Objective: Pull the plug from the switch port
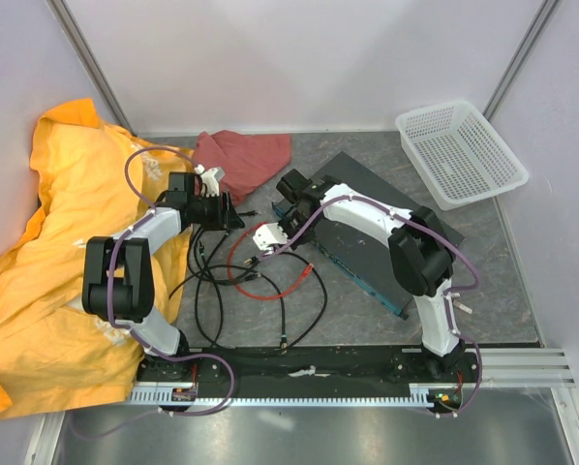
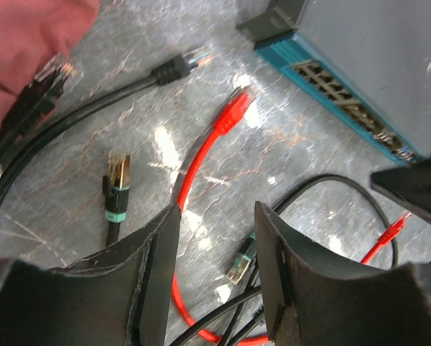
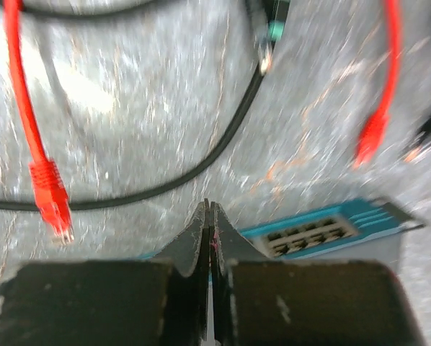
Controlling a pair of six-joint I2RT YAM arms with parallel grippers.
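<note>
The grey switch [image 1: 362, 237] with a teal front lies right of centre. Part of its port row [image 3: 313, 239] shows in the blurred right wrist view, while my right gripper covers much of the rest. That gripper is shut with its fingertips together and nothing held between them, in front of the switch's teal edge. I cannot make out the plug in its port now. My left gripper stands open and empty over the floor and loose cables, apart from the switch [image 2: 388, 65].
Loose cables lie left of the switch, including a red cable [image 2: 195, 169] and a black connector [image 2: 117, 194]. A red cloth [image 1: 241, 165] is at the back, a yellow cloth [image 1: 76, 252] at the left and a white basket [image 1: 435, 189] at the back right.
</note>
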